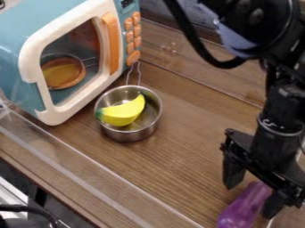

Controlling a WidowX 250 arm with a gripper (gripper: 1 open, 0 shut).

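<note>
My black gripper [252, 187] is at the lower right, open, its fingers hanging over a purple eggplant [238, 211] that lies on the wooden table [143, 178] near the front edge. One finger is left of the eggplant's top end and the other right of it; whether they touch it cannot be seen clearly.
A toy microwave [39, 80] with a brown item inside stands at the upper left. Beside it sits a metal bowl [139, 131] holding a yellow banana [119, 113]. The middle of the table is clear.
</note>
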